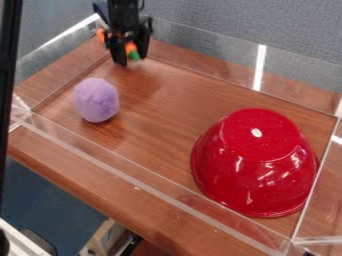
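My black gripper (126, 48) is at the back left of the wooden surface, around a small orange and green object (131, 50), perhaps a toy carrot; whether its fingers grip it is unclear. A pale purple, egg-shaped ball (96, 100) lies in the left part of the surface. A large red upturned bowl (251, 160) sits on the right.
Clear plastic walls (281, 68) border the wooden surface (174, 120). The middle between ball and bowl is bare. A grey wall stands behind, and a dark floor shows at lower left.
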